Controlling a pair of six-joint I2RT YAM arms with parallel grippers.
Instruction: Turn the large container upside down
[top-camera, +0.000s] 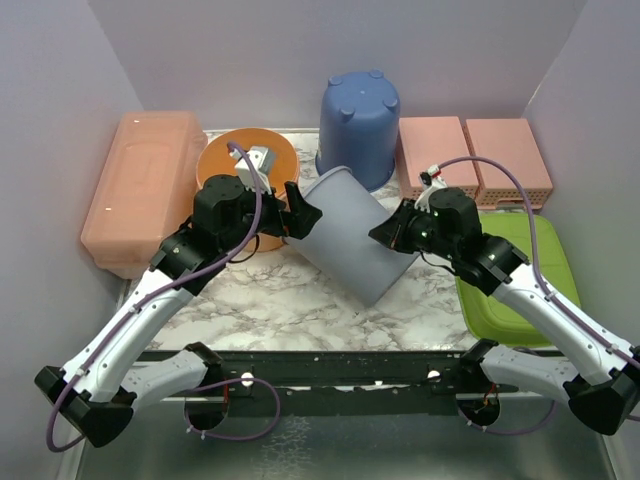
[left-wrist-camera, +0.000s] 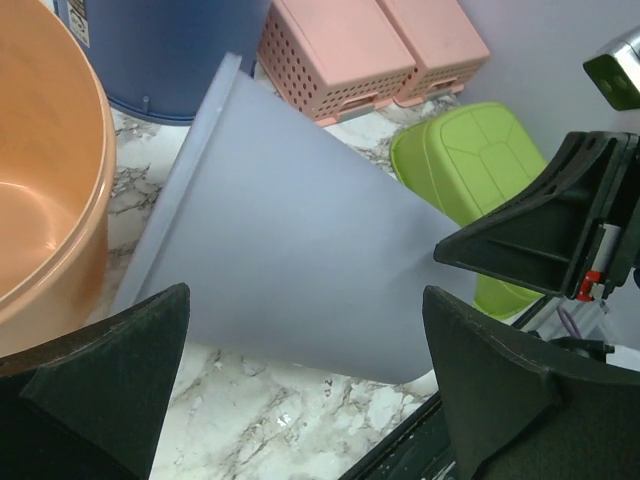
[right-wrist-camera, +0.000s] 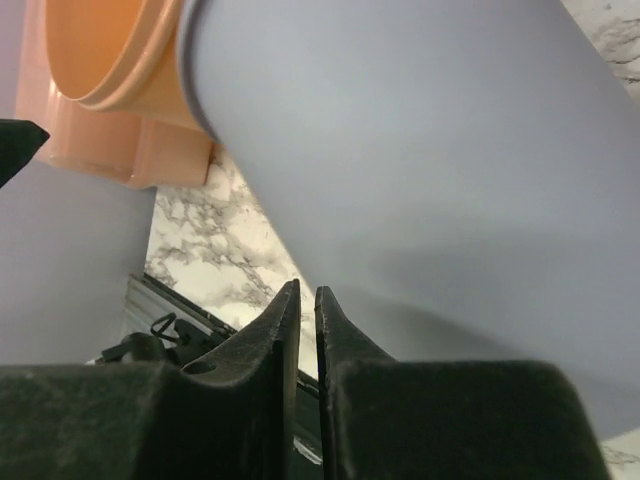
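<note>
The large grey container (top-camera: 345, 240) lies tilted on its side across the middle, its rim toward the back left, filling much of both wrist views. My left gripper (top-camera: 300, 210) is open above the container's upper left part, its two fingers wide apart around empty space in the left wrist view. My right gripper (top-camera: 392, 232) is over the container's right part; in the right wrist view its fingertips are close together with a narrow gap, nothing visible between them.
An orange bucket (top-camera: 222, 157) stands at the back left beside a pink box (top-camera: 140, 190). A blue bucket (top-camera: 356, 125), pink baskets (top-camera: 500, 150) and a green lid (top-camera: 505, 310) are at back and right. Bare marble lies front left.
</note>
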